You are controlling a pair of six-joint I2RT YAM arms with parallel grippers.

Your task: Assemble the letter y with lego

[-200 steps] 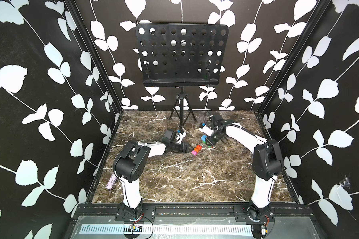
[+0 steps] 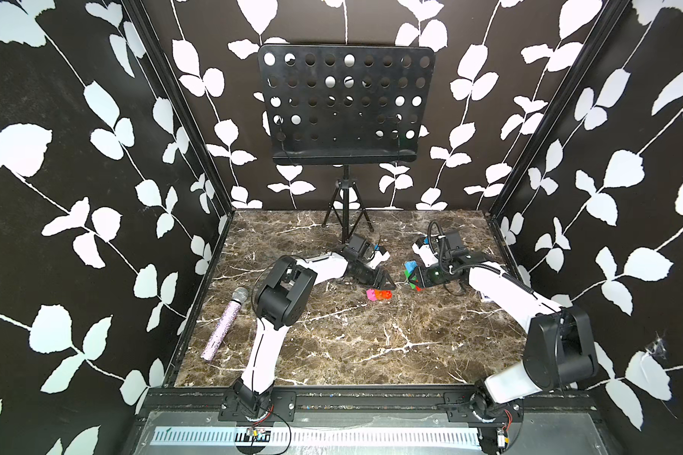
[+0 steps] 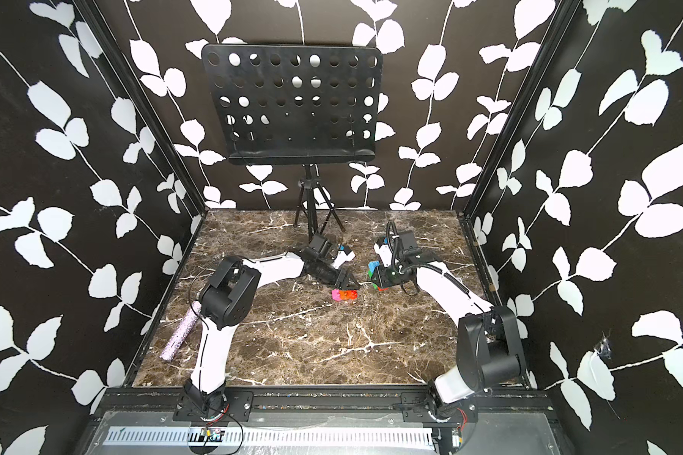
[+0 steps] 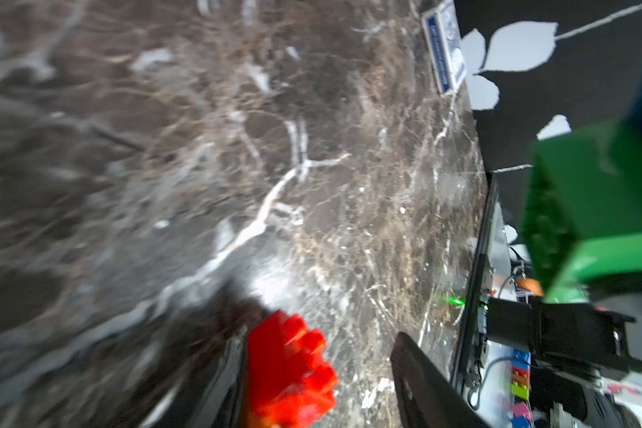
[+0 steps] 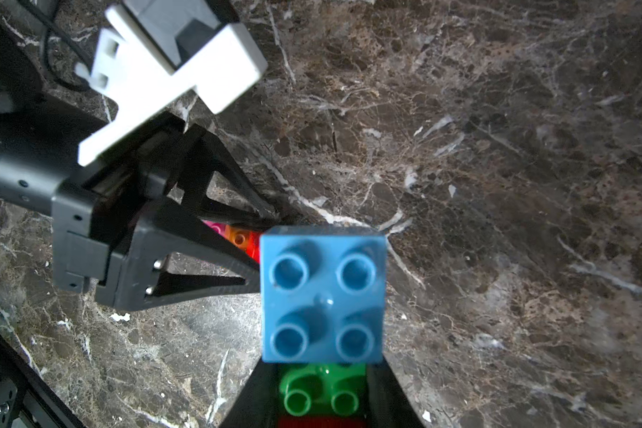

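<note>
A pink and orange-red brick group (image 2: 378,295) lies mid-table. Above it my left gripper (image 3: 347,283) stands part open; in the left wrist view its fingertips flank the red brick (image 4: 289,363), which is beside the left finger, with space to the other. My right gripper (image 3: 379,276) is shut on a block assembly of a blue brick (image 5: 323,299), a green brick (image 5: 322,388) and a red piece at the bottom, held a little to the right of the left gripper.
A black music stand (image 2: 346,106) stands at the back. A sparkly microphone (image 2: 221,324) lies at the left edge. A small white-and-blue box (image 4: 443,46) lies near an edge. The front middle of the table is clear.
My left gripper has moved right over the orange and pink bricks, which now lie more sideways. My right gripper has moved right and toward the front with its bricks.
</note>
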